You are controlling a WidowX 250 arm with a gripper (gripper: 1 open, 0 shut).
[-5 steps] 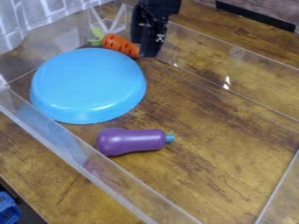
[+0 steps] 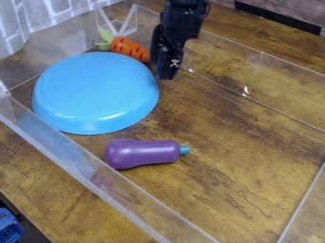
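Observation:
The black gripper (image 2: 165,59) is at the top centre of the camera view, its fingers pointing down just right of an orange toy carrot (image 2: 128,47) with green leaves. Whether its fingers are apart or closed is hard to tell. A large light-blue upturned bowl or dish (image 2: 95,90) lies at left. Below it, a purple toy eggplant (image 2: 143,152) with a teal tip lies on the wooden surface.
Clear plastic walls (image 2: 76,171) border the work area. A blue object (image 2: 7,228) sits outside at the lower left corner. The middle and right of the wooden floor are bare.
The gripper has shifted slightly and dropped a little lower beside the carrot. The bowl and eggplant are unchanged.

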